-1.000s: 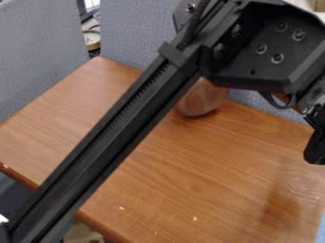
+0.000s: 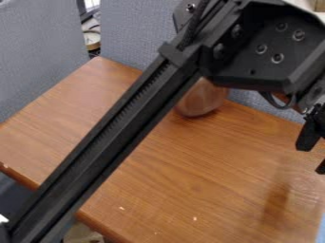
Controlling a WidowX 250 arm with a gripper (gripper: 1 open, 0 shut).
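Observation:
A brown rounded object (image 2: 200, 101), perhaps a bowl or pot, sits toward the back of the wooden table (image 2: 178, 180), partly hidden behind my black arm, which crosses the view diagonally from lower left to upper right. At the right edge my gripper (image 2: 313, 150) is only partly in view, cut off by the frame, above the table surface and apart from the brown object. Its dark fingertips point down; nothing is seen between them, though much of it is hidden.
Grey padded panels (image 2: 38, 85) border the table at the left and back. The middle and front of the tabletop are clear. A blue strip shows at the lower right edge.
My gripper at the right edge has shifted slightly, with more of a lower fingertip now showing. The brown object has not moved.

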